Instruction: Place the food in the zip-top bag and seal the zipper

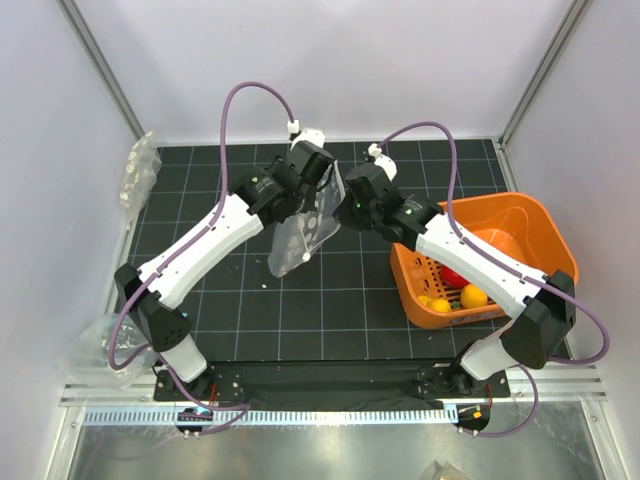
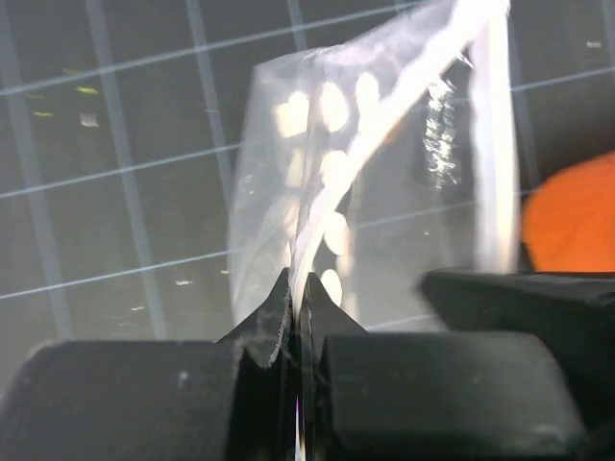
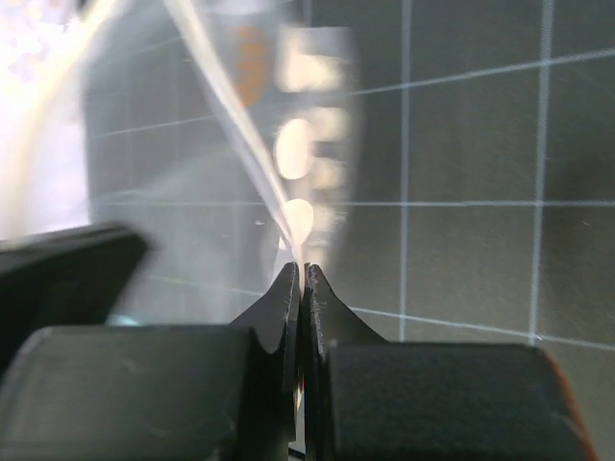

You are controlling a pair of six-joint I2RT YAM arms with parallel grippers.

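Observation:
A clear zip top bag (image 1: 309,229) with pale dots hangs between my two grippers over the dark grid mat. In the left wrist view, my left gripper is shut on one white edge of the bag's mouth. On the opposite edge my right gripper is shut, as the right wrist view shows. The two edges of the mouth stand apart. Food lies in the orange basket (image 1: 518,212) at the right: a red item (image 1: 453,277) and yellow items (image 1: 473,296).
Another clear bag (image 1: 139,177) lies by the left wall, with more clear plastic (image 1: 100,350) at the lower left. The mat (image 1: 300,325) is bare in front of the hanging bag.

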